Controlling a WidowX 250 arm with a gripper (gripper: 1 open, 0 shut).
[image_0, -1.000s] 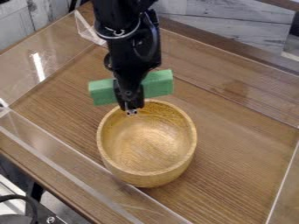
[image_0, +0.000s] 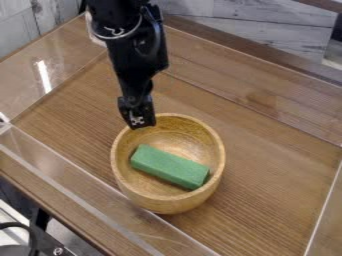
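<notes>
A green rectangular block (image_0: 170, 168) lies inside a round wooden bowl (image_0: 202, 138) at the lower middle, slightly tilted along a diagonal. My black gripper (image_0: 135, 116) hangs over the table at the bowl's back left rim, above and behind the block and apart from it. It is open, with nothing seen between its fingers.
The wooden table (image_0: 267, 120) is clear to the right of the bowl and at the back. A white-grey marbled surface runs along the back right, and clear or pale edging borders the left side.
The green block, earlier up at the gripper, now lies in the bowl. The gripper has let go of it and stands a little to the left.
</notes>
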